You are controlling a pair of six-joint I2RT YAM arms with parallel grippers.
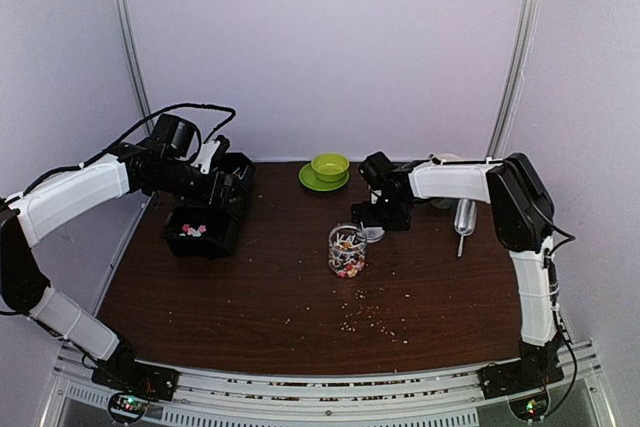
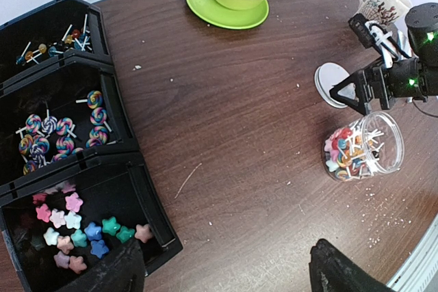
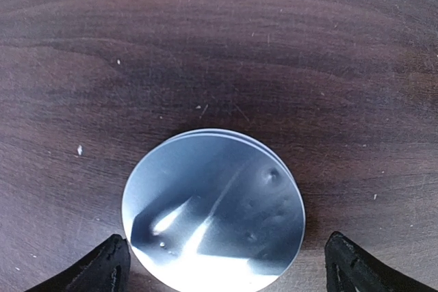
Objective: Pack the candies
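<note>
The glass jar (image 1: 347, 250) of lollipops and star candies stands open at the table's middle. Its round silver lid (image 3: 212, 210) lies on the table beside it, between the open fingers of my right gripper, low over it. At the left, my left gripper hangs above the black compartment tray (image 2: 154, 217), fingers apart with nothing visible between them; the tray holds star candies (image 2: 94, 230), swirl lollipops (image 2: 66, 143) and small lollipops at the back.
A green bowl (image 1: 329, 163) on a green plate (image 1: 310, 183) is at the back. A mug (image 2: 384, 8) and a metal scoop (image 1: 465, 215) are at the right. Crumbs lie in front of the jar; the front table is mostly clear.
</note>
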